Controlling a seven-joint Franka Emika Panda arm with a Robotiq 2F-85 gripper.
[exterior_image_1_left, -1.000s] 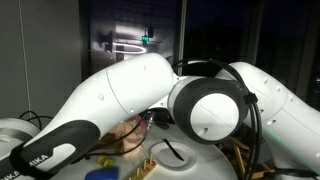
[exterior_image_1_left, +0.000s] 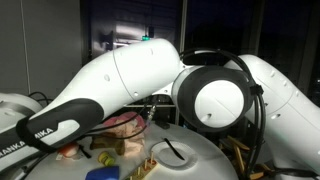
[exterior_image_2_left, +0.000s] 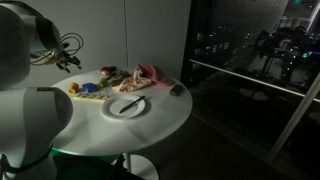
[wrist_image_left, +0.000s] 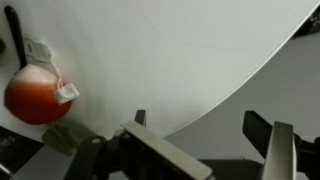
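Observation:
My gripper stands open in the wrist view, its two dark fingers far apart with nothing between them. It hangs over the edge of the white table (wrist_image_left: 190, 60). A red-orange round thing (wrist_image_left: 30, 98) with a small white tag (wrist_image_left: 66, 93) lies off to the left of the fingers. Beside it is a dark green thing (wrist_image_left: 66, 136). In exterior view 2, a white plate (exterior_image_2_left: 113, 109) carries a dark knife (exterior_image_2_left: 133, 102). Behind it lie a blue item (exterior_image_2_left: 92, 87), a yellow item (exterior_image_2_left: 73, 87) and a pink cloth (exterior_image_2_left: 152, 74).
A dark object (exterior_image_2_left: 177, 89) rests near the table's right edge. The front of the table (exterior_image_2_left: 150, 130) is bare. In exterior view 1 the white arm (exterior_image_1_left: 120, 80) crosses the scene and hides part of the table.
The arm's forearm has shifted upward and slightly to the right in exterior view 1, uncovering more of the pink cloth. The plate and blue item stay where they were.

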